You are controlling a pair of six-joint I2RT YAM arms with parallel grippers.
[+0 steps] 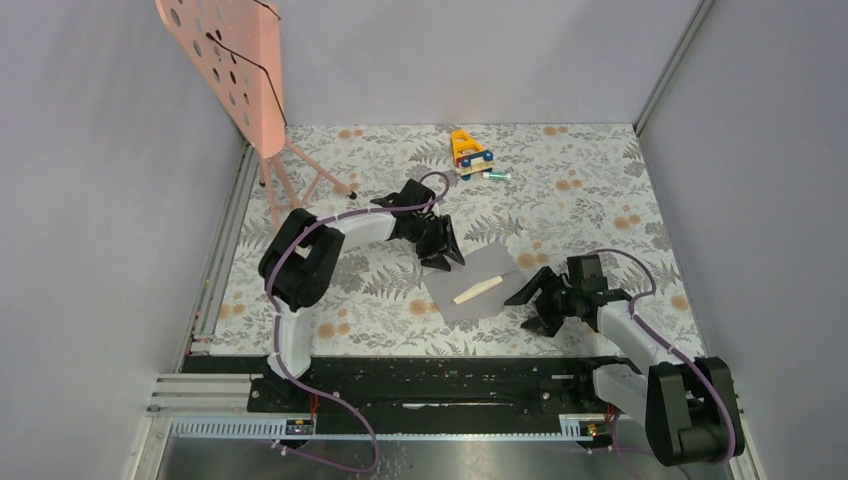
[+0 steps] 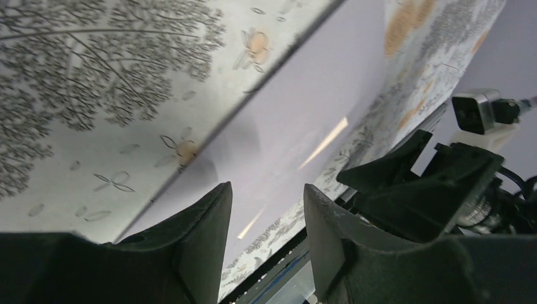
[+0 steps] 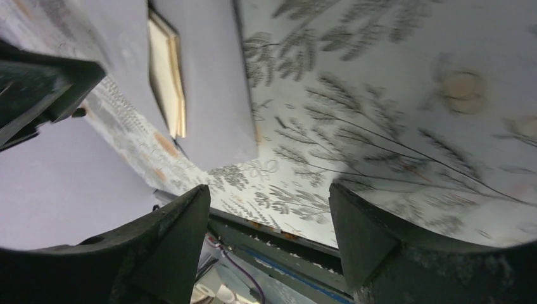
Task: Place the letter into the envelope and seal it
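A grey envelope (image 1: 455, 295) lies on the patterned table, with a cream folded letter (image 1: 477, 290) on its middle; in the right wrist view the letter (image 3: 166, 76) sits along a crease. My left gripper (image 1: 440, 250) hangs over the envelope's upper left edge, its fingers apart over the paper in the left wrist view. My right gripper (image 1: 532, 300) is low at the envelope's right end; in the right wrist view it is open over bare table beside the envelope (image 3: 218, 107), nothing between its fingers.
A pink easel (image 1: 220, 70) stands at the back left. A yellow toy (image 1: 465, 145) and a small green tube (image 1: 497, 175) lie at the back centre. The table's front edge is close below the envelope.
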